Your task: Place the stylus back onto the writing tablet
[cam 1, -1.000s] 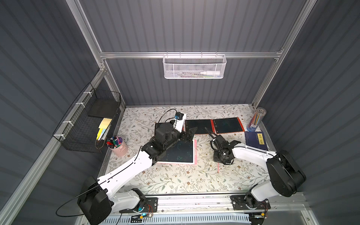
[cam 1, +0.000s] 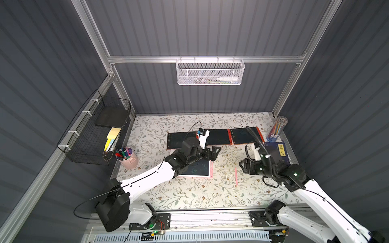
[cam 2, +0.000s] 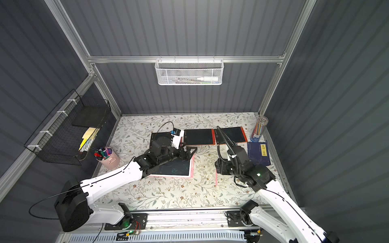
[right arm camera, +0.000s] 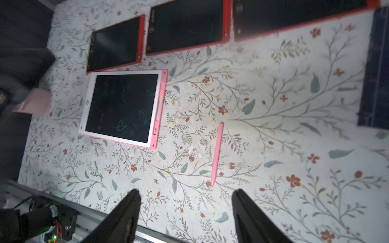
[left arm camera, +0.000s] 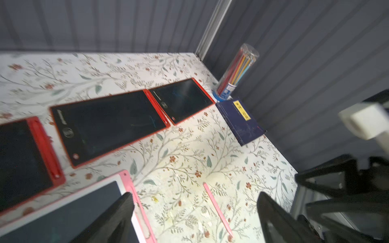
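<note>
The pink stylus point(right arm camera: 216, 154) lies loose on the floral table, right of the white-and-pink writing tablet point(right arm camera: 121, 107), whose pink holder edge faces it. Both show in the right wrist view; in the top left view my left arm partly hides the tablet. My left gripper point(cam 1: 212, 153) hangs over the tablet's upper right, open and empty. My right gripper point(cam 1: 247, 166) is above and right of the stylus point(cam 1: 236, 177), its blurred fingertips apart with nothing between them in its wrist view.
Three red-edged tablets point(left arm camera: 109, 125) line the back. A pencil tube point(cam 1: 277, 128) and a blue notebook point(left arm camera: 239, 119) stand or lie at the right. A pink pen cup point(cam 1: 129, 161) is at the left. The front table is clear.
My right arm has risen and moved rightward, away from the stylus, which still lies in place. My left gripper has shifted slightly right and down.
</note>
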